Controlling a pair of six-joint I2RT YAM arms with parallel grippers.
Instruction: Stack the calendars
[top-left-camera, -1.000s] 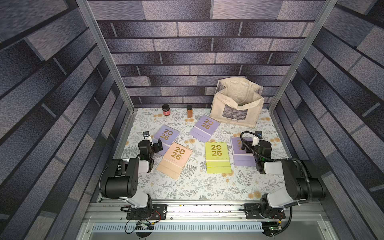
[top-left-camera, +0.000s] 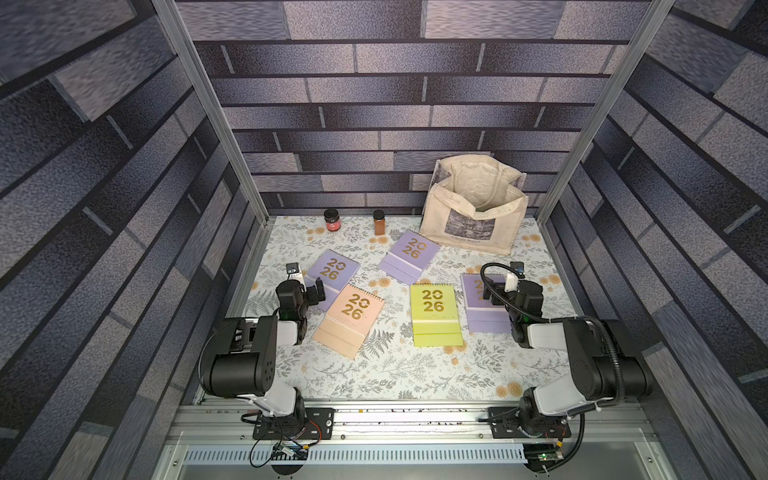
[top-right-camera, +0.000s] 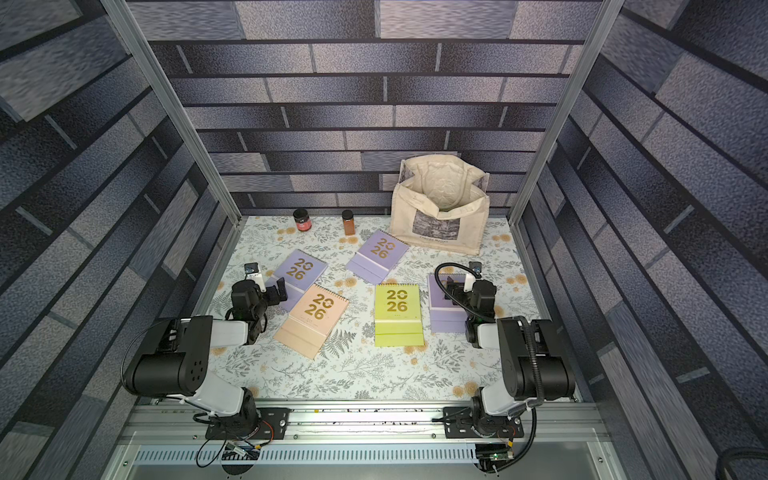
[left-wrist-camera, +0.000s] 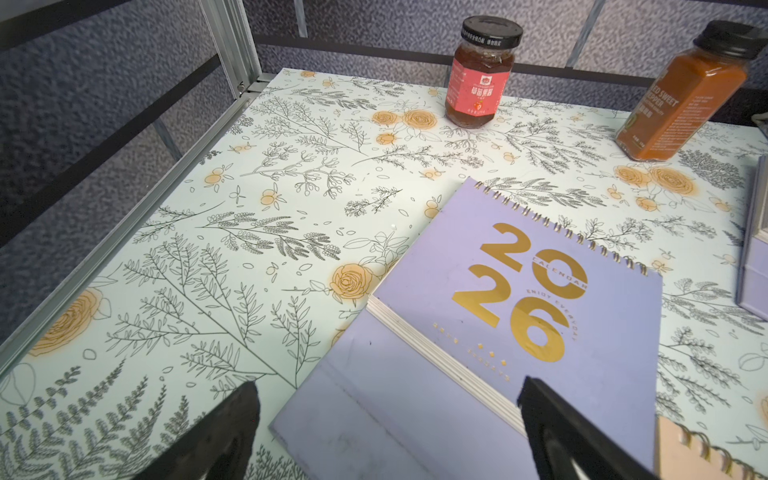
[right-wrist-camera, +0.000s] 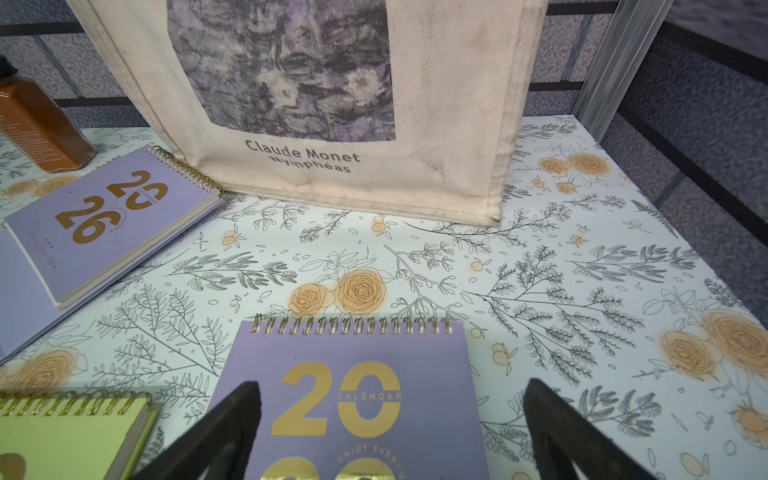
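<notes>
Several 2026 calendars lie flat and separate on the table. A purple one (top-left-camera: 336, 270) at left lies beneath my left gripper, which is open, fingers apart above it, holding nothing. A peach one (top-left-camera: 349, 320) lies in front of it, another purple one (top-left-camera: 409, 254) at back centre, a yellow one (top-left-camera: 434, 316) at front centre. The purple calendar (right-wrist-camera: 352, 376) at right sits under my right gripper, also open and empty, and is partly hidden by it in both top views.
A cream tote bag (top-left-camera: 472, 208) stands at back right. A jam jar (top-left-camera: 333, 221) and a sauce bottle (top-left-camera: 379, 223) stand at back left. The front middle of the table (top-left-camera: 408, 376) is otherwise clear.
</notes>
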